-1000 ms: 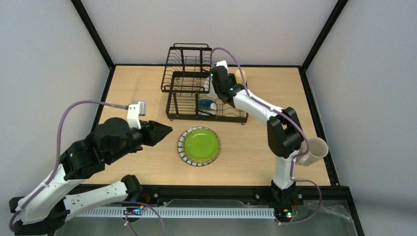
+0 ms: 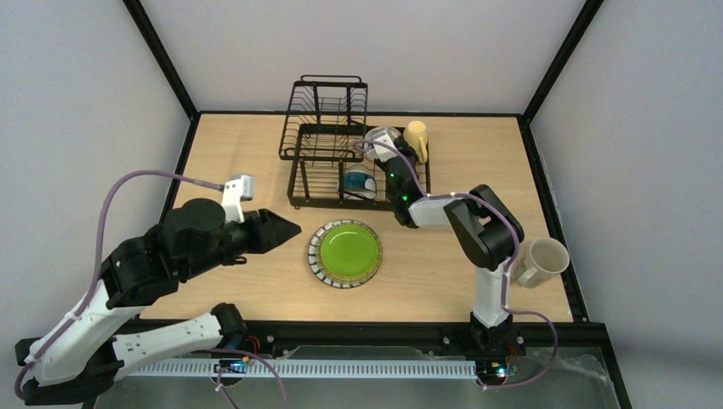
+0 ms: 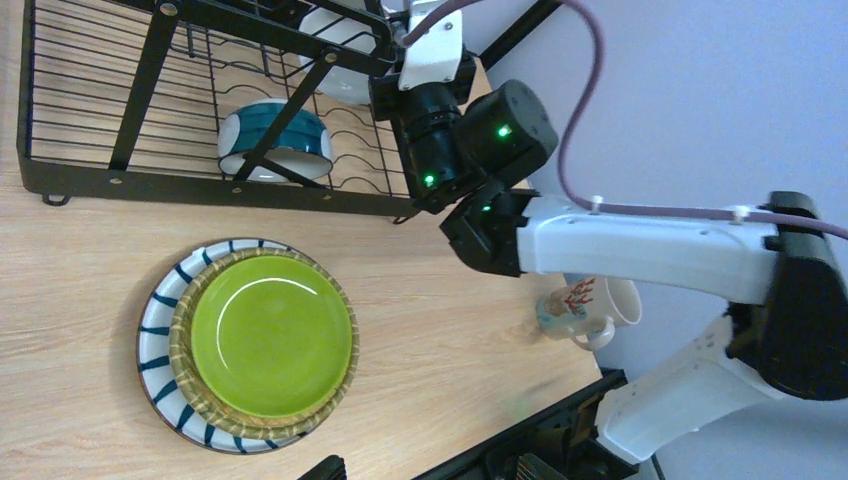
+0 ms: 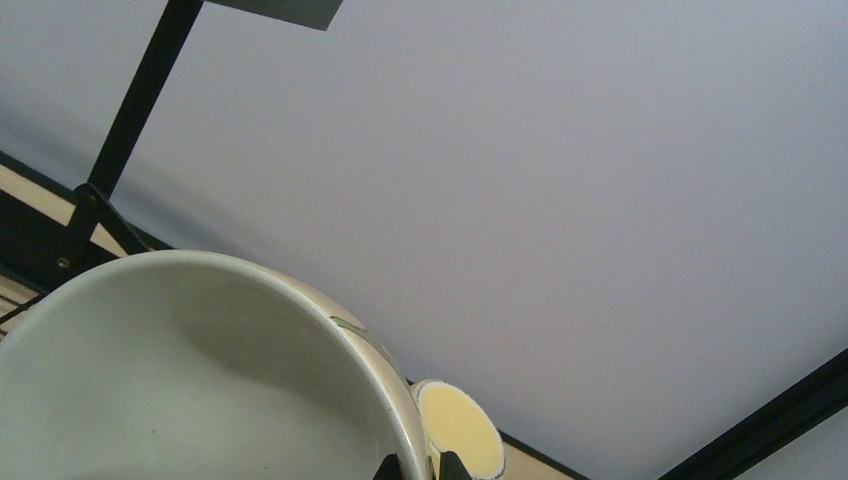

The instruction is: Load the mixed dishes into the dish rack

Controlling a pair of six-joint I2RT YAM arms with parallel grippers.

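A white bowl [image 4: 200, 370] fills the lower left of the right wrist view, its rim between the fingers of my right gripper. From above, the same bowl [image 2: 380, 135] is partly covered by that arm, over the back of the black dish rack [image 2: 332, 204]. My left gripper stands open with nothing in it, left of the stacked plates. A green plate [image 2: 349, 251] lies on a woven-edged plate and a blue-and-white plate [image 3: 153, 347]. Inside the rack sits a teal-and-white bowl [image 3: 270, 135]. A yellow cup [image 2: 416, 138] stands at its back right corner.
A large white mug [image 2: 543, 260] with a coral pattern stands upright at the table's right side, near my right arm. The rack's raised upper tier [image 2: 324, 119] occupies its left half. Bare table surrounds the plates.
My right arm has shifted and turned over the right part of the rack, carrying the bowl with it. More of the bowl's inside shows now. The left arm has barely moved.
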